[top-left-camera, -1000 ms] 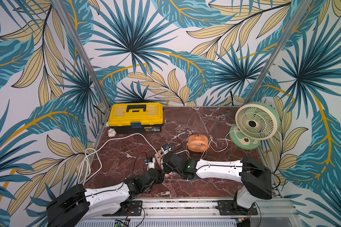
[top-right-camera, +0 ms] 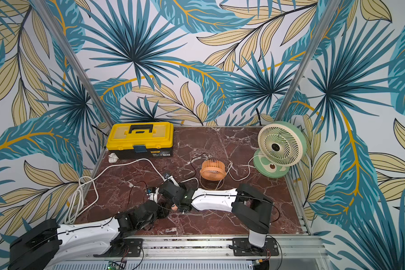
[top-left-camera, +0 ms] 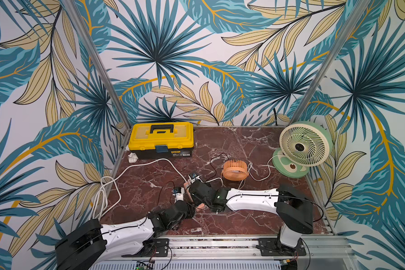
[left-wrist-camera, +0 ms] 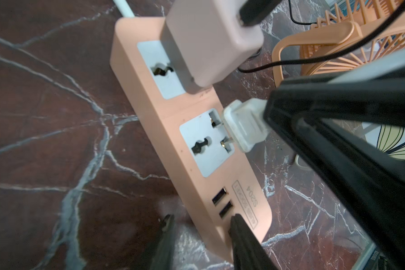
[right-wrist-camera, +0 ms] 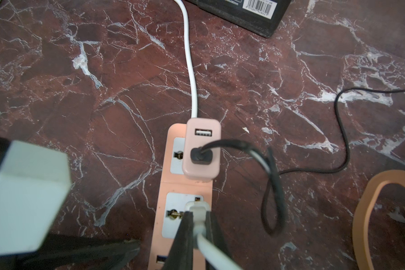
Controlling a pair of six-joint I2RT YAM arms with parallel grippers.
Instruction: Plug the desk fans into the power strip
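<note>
The pink power strip [left-wrist-camera: 166, 117] lies on the table, one white socket plate bare in part, another beneath a pink USB adapter [right-wrist-camera: 202, 168]. My right gripper is shut on a white plug [left-wrist-camera: 249, 123], its cable trailing toward me. In the left wrist view the plug's pins are at the slots of the middle socket, with metal showing between plug body and plate, so it is not flush. My left gripper stands part open at the strip's USB end, one finger against or over its edge. The green desk fan [top-left-camera: 301, 146] stands at the back right.
A small orange fan [top-left-camera: 235, 171] sits right of the strip, its black cable running to the adapter. A yellow toolbox [top-left-camera: 161, 139] is at the back left. White cable [top-left-camera: 105, 193] lies coiled on the left. Bare marble shows at the front right.
My right arm has shifted left, bringing its gripper further over the power strip. The left arm looks almost unmoved, and the fans and toolbox stay put.
</note>
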